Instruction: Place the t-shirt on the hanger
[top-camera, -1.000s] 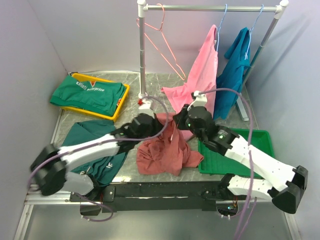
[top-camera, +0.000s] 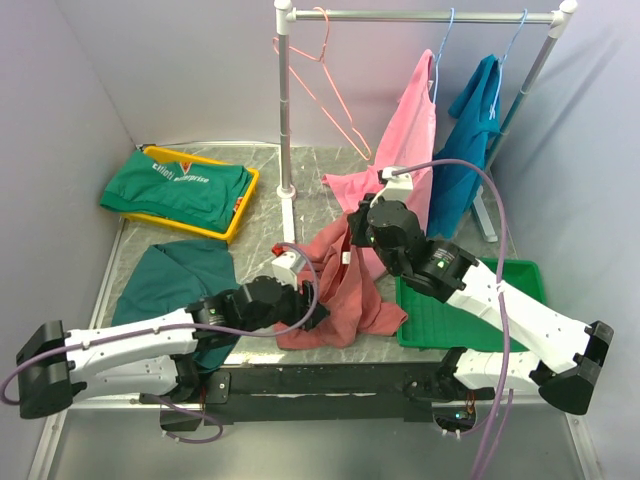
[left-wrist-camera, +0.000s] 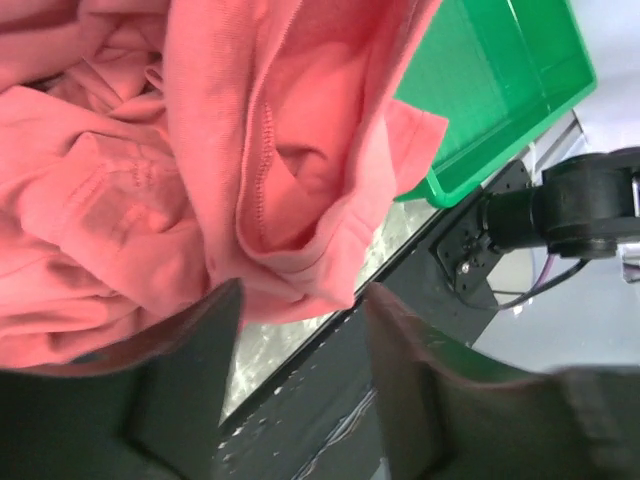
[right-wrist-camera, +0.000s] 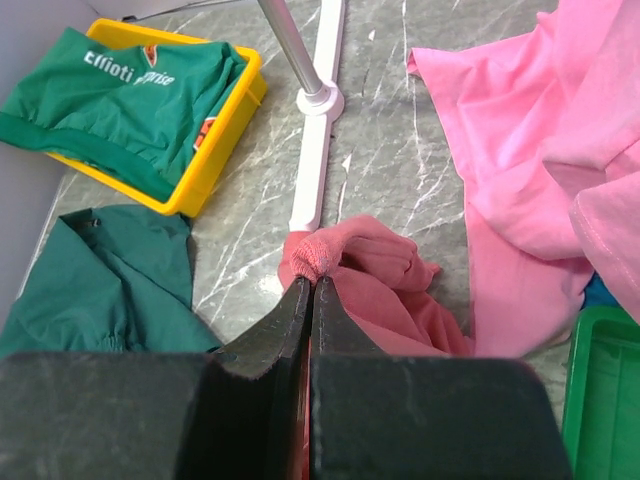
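A coral-red t-shirt (top-camera: 345, 300) hangs from my right gripper, which is shut on a bit of its cloth; the rest drapes down onto the marble table. In the left wrist view the shirt's open edge (left-wrist-camera: 300, 255) and folds fill the upper left. My left gripper is part open close to the shirt's lower edge, with no cloth visibly pinched between its blurred fingers. From the rack's bar hangs an empty coral hanger (top-camera: 335, 88) at the left.
The pink shirt (top-camera: 405, 130) and a teal shirt (top-camera: 470, 150) hang on the rack's right. A yellow tray (top-camera: 240, 215) with green cloth stands at the back left. Dark green cloth (top-camera: 165, 275) lies in front of it. At the right is an empty green tray (top-camera: 520, 285).
My left gripper moved from the shirt's upper part down to its lower part. The right gripper has stayed nearly in place, holding the cloth.
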